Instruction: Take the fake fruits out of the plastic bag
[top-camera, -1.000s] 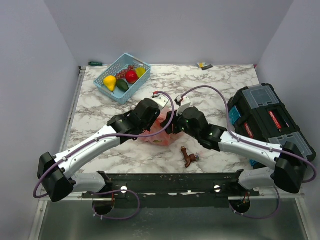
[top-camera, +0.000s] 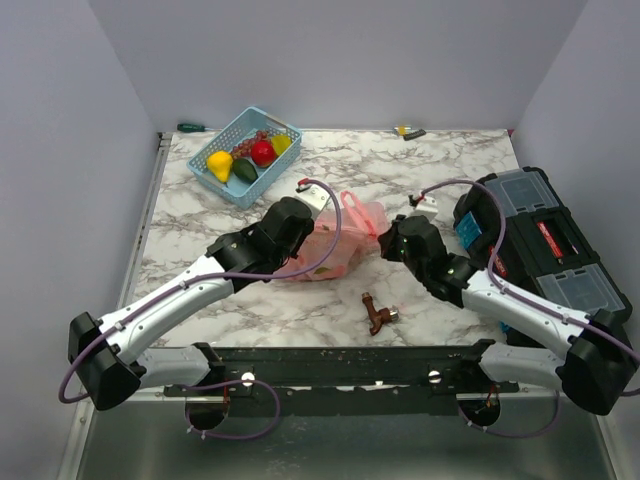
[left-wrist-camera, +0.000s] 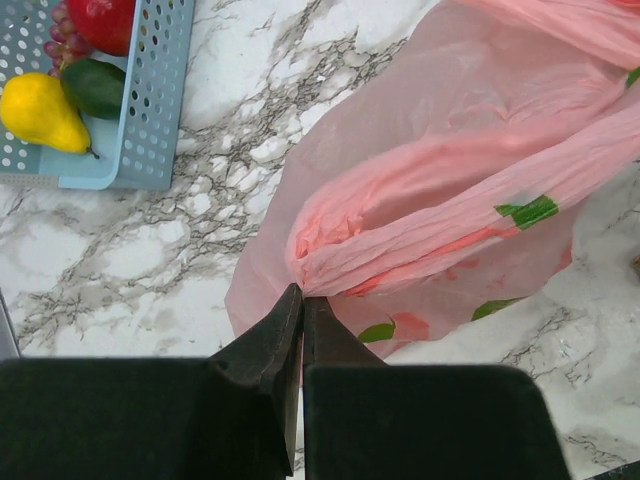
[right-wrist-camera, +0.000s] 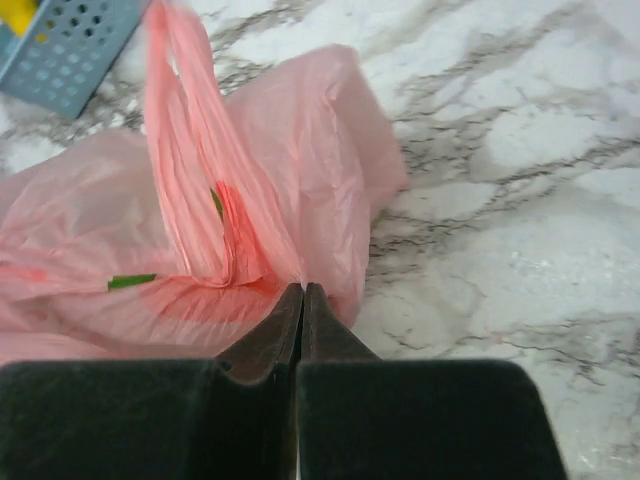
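Note:
The pink translucent plastic bag (top-camera: 345, 250) is stretched between my two grippers over the middle of the table. In the left wrist view, my left gripper is shut on a gathered fold of the bag (left-wrist-camera: 440, 215). My right gripper is closed on the bag's film (right-wrist-camera: 265, 225) in the right wrist view, at the bag's right end. Green and red print shows on the film. No loose fruit can be made out through it. Fake fruits lie in the basket: a yellow pear (left-wrist-camera: 45, 112), a red fruit (top-camera: 263, 153) and a dark green avocado (top-camera: 245, 171).
The light blue basket (top-camera: 208, 183) stands at the back left. A brown tap (top-camera: 378, 314) lies near the front edge, below the bag. A black toolbox fills the right side. Bare marble (top-camera: 440, 160) lies at the back right.
My right gripper has closed on the film and moved right, pulling the bag out wide. The pink bag has been drawn out to the right. My left arm has barely moved.

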